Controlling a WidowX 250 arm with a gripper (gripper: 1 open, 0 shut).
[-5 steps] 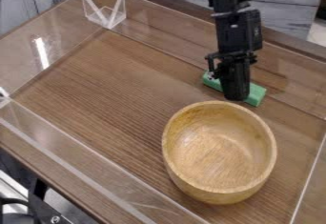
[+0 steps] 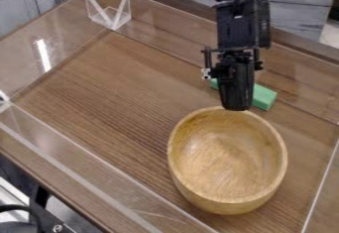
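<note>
My black gripper (image 2: 236, 100) hangs from the top of the view, just above the back rim of a round wooden bowl (image 2: 225, 163). It is shut, with nothing visible between its fingers. A green block (image 2: 261, 95) lies on the table behind the bowl, partly hidden by the gripper. A small white piece sits at the left side of the gripper.
The wooden table (image 2: 93, 98) is largely clear to the left. A clear plastic holder (image 2: 109, 11) stands at the back left. A light wall runs behind the table at the right, and black cables lie at the bottom left.
My gripper has moved a little to the left and toward the near side, now covering more of the block's left part. The bowl and block look unmoved.
</note>
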